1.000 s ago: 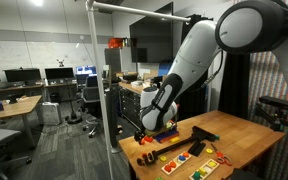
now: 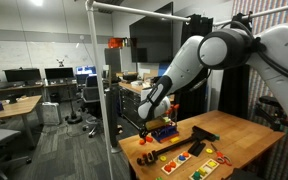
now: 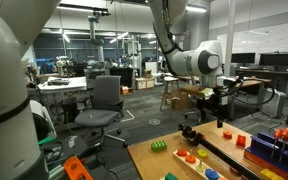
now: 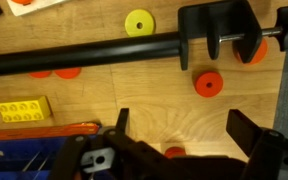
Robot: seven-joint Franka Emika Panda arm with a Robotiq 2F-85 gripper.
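Note:
My gripper stands open over the wooden table, nothing held between its fingers in the wrist view. A red disc (image 4: 174, 152) lies on the table, low in that view, between the fingers' sides. Another red disc (image 4: 209, 84) is further up, and an orange-red one (image 4: 254, 50) is partly covered by the black bar clamp (image 4: 94, 52). A yellow ring (image 4: 140, 22) lies beyond the clamp's bar. To the left are a yellow brick (image 4: 24, 109) and a blue container (image 4: 14, 153). In exterior view 1 the fingertips are too small to make out.
Several coloured pieces are spread on the table (image 3: 149, 158), with a board of coloured pieces (image 2: 176, 161) near its front. Scissors (image 2: 222, 157) lie at the right. The table's right part (image 2: 249, 133) is clear.
The arm has stretched out and tilted lower over the table, its forearm now more slanted in exterior view 1. The objects on the table appear unmoved.

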